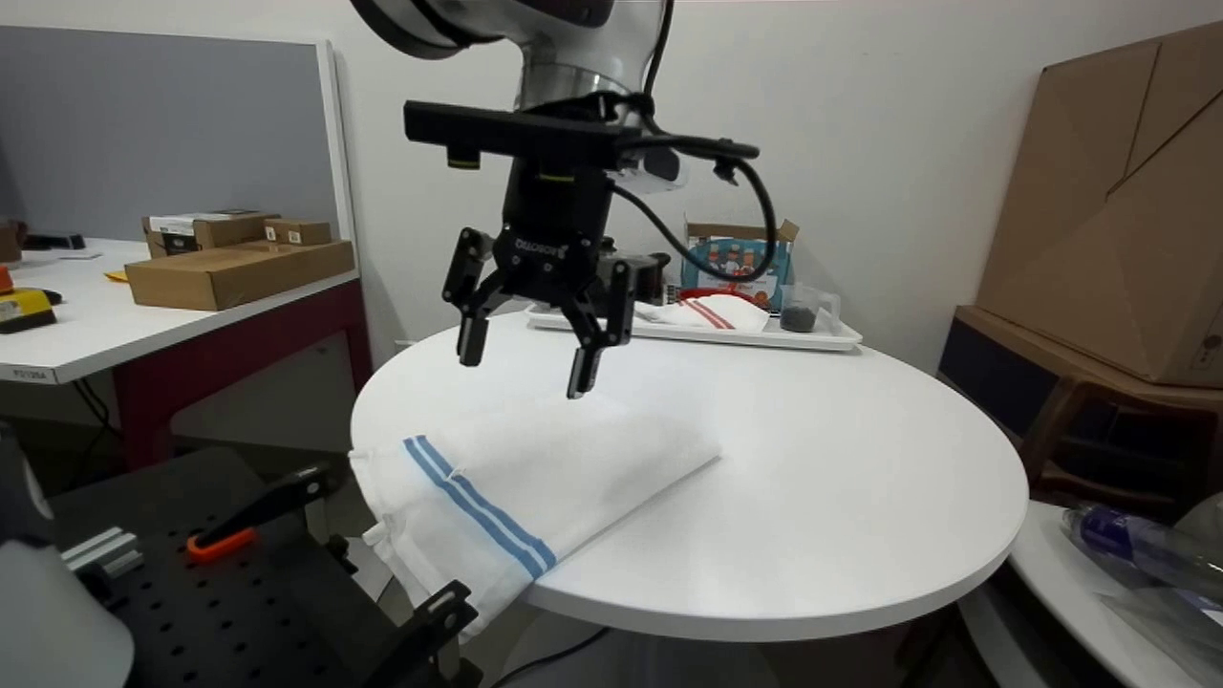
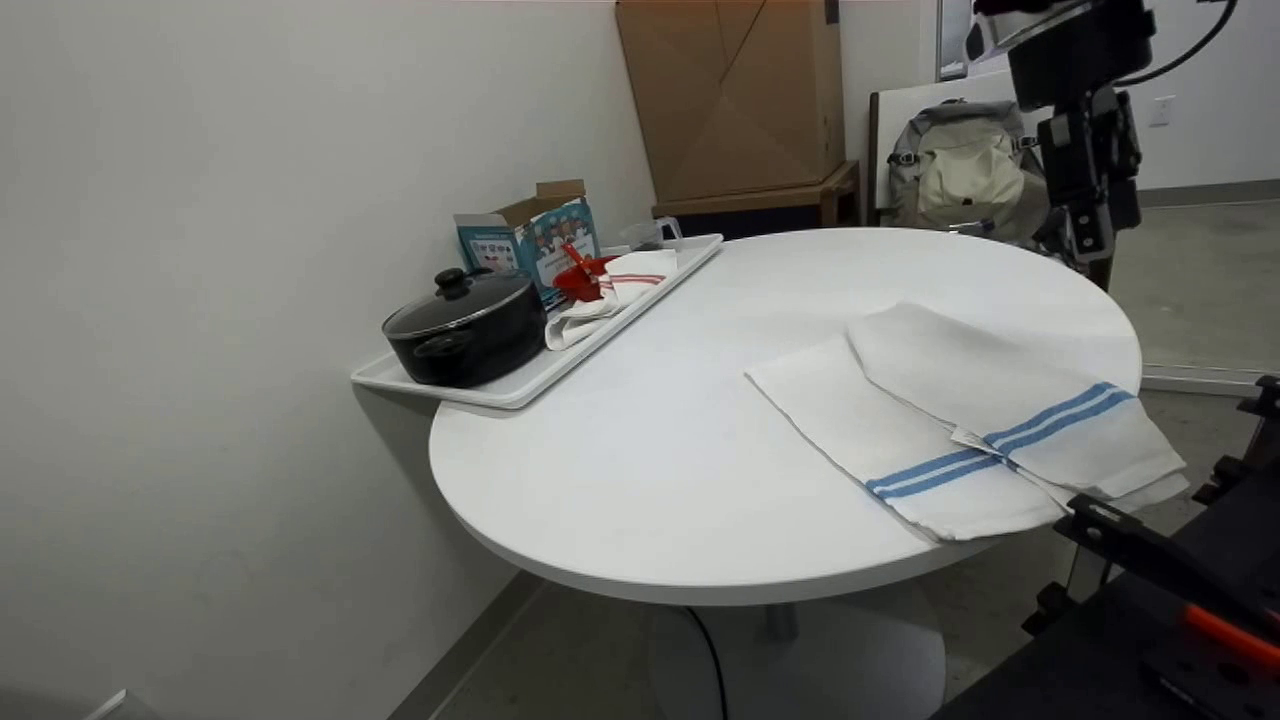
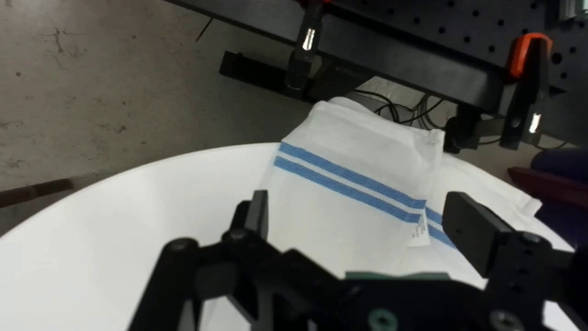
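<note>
A white towel with two blue stripes (image 1: 596,470) lies folded on the round white table (image 1: 826,493), its striped end hanging over the edge near the black base. Above the table hangs my gripper (image 1: 522,378), wide open and empty, clear of the cloth. From the other side, the towel (image 2: 960,372) shows as two overlapping layers with the striped ends fanned apart; the gripper (image 2: 1086,240) is at the upper right. In the wrist view the towel (image 3: 342,226) spreads beneath and between the parted fingers, with a small label at the stripes.
Against the wall, a white tray (image 2: 546,382) holds a black lidded pot (image 2: 468,330), a blue box (image 2: 558,246), a red item and a red-striped cloth (image 2: 636,274). The table's middle and right are clear. A black perforated base (image 1: 206,585) stands at the front left.
</note>
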